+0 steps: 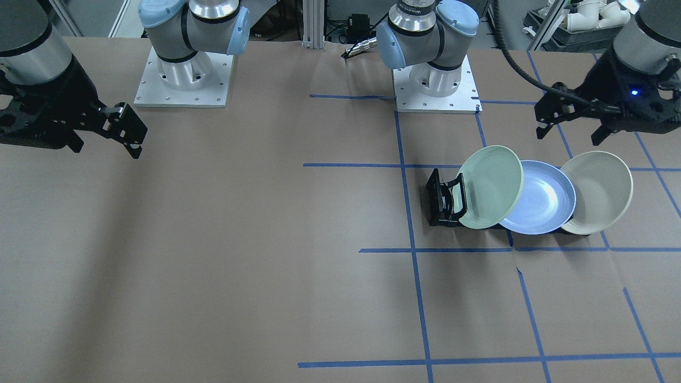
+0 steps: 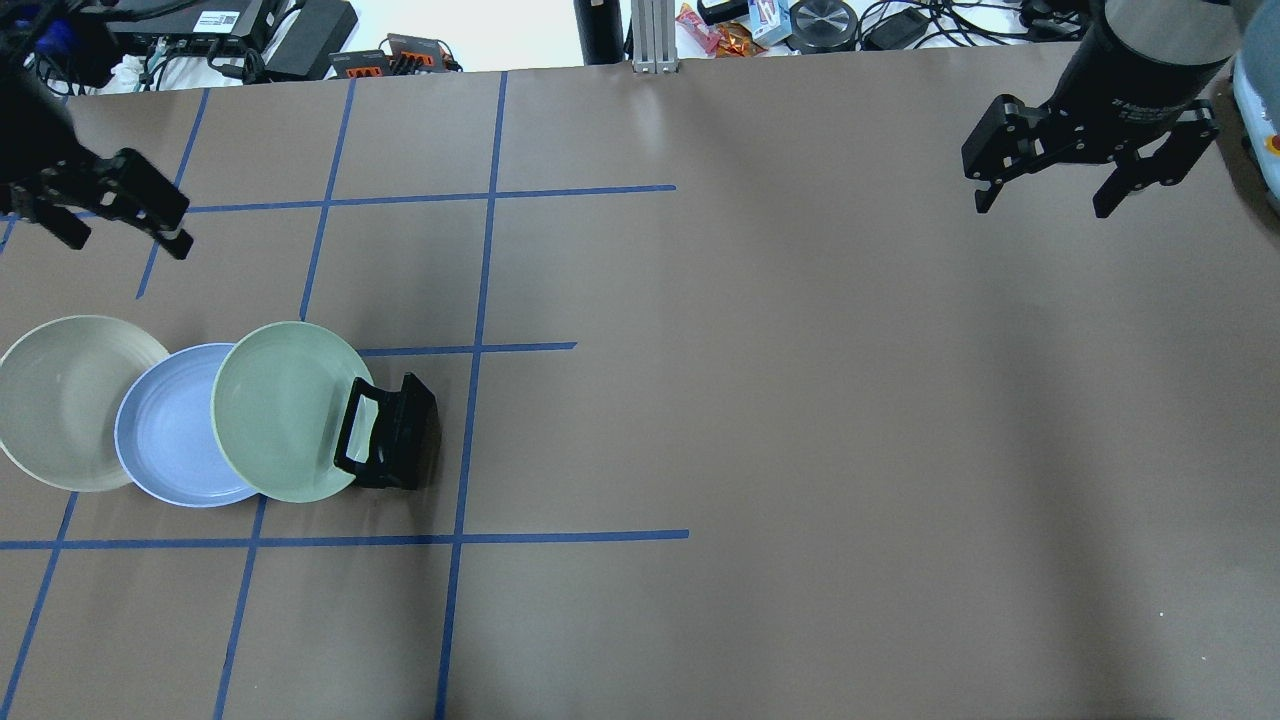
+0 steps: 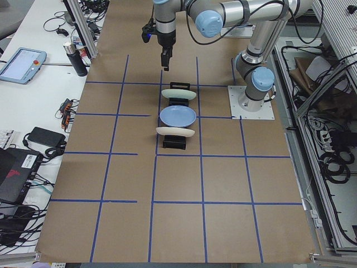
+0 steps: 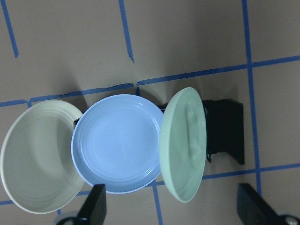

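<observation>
A black rack [image 1: 445,201] holds three plates on the taped table: a pale green one [image 1: 488,185] propped tilted at one end, a light blue one [image 1: 537,198] in the middle, a cream one [image 1: 600,191] at the other end. My gripper [image 1: 566,137] is above and beyond the rack, open and empty; in the top view it [image 2: 127,246] is at the upper left. In the left wrist view its blurred fingers [image 4: 173,206] flank the lower part of the plates, with nothing between them at their height.
A second arm's gripper [image 2: 1045,206] hangs at the opposite side. Arm bases [image 1: 434,102] stand along the back edge. The table [image 1: 223,242] between the second gripper and the rack is clear.
</observation>
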